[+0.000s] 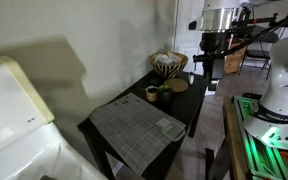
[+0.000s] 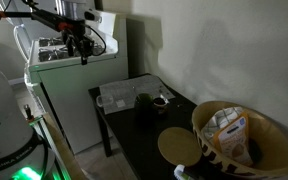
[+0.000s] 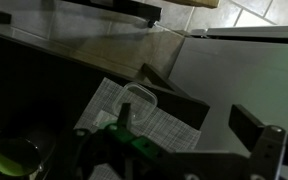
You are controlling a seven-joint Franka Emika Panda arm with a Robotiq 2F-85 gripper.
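Observation:
My gripper stands open, its two fingers wide apart and nothing between them in the wrist view. In exterior view 1 the gripper (image 1: 212,75) hangs high at the right, clear of the black table (image 1: 189,107). A clear plastic container (image 1: 170,129) lies on the grey mat (image 1: 129,127); the left finger partly covers this mat in the wrist view. Behind the mat is a dark pot or mug (image 1: 165,95), green inside as the wrist view shows. A small brownish cup (image 1: 151,93) is beside it.
A round tan board (image 2: 178,146) and a wicker basket (image 2: 269,148) with packets inside occupy the table's other end. A white stove (image 2: 64,62) stands past the mat end. The wooden edge (image 1: 236,140) of the robot's mount faces the table across a gap of tiled floor.

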